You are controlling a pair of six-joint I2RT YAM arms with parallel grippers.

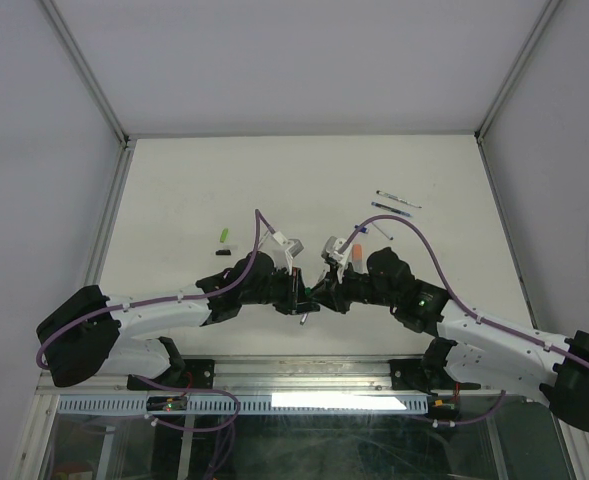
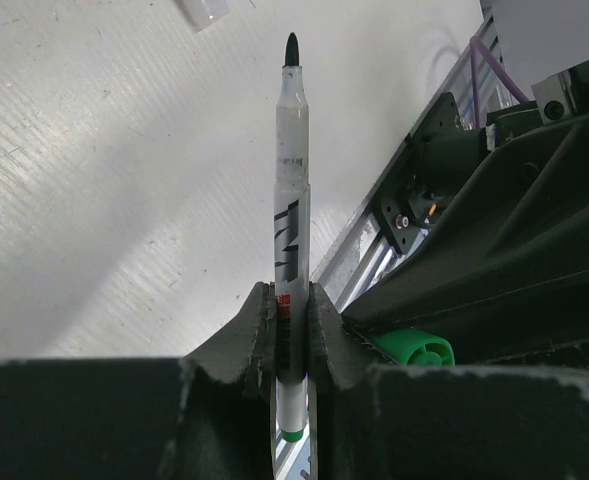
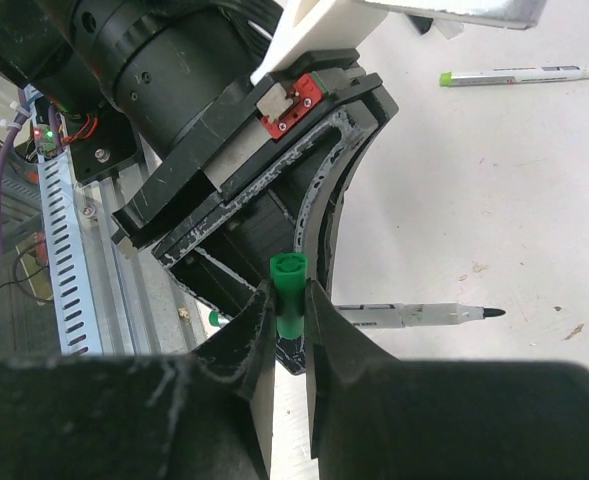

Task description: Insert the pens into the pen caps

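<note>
My left gripper is shut on a white pen (image 2: 292, 230) with a dark tip and green end, which points away from it. Close by, facing it over the table's front, is my right gripper, with a green cap (image 3: 290, 282) upright between its fingertips. The cap also shows beside the pen in the left wrist view, partly hidden behind dark gripper parts. In the right wrist view the pen lies crosswise behind the cap, its middle hidden.
Another green-ended pen (image 3: 522, 75) lies on the white table (image 1: 304, 170). Several pens (image 1: 399, 198) and small caps (image 1: 224, 235) lie to either side of the arms. The table's back edge is clear.
</note>
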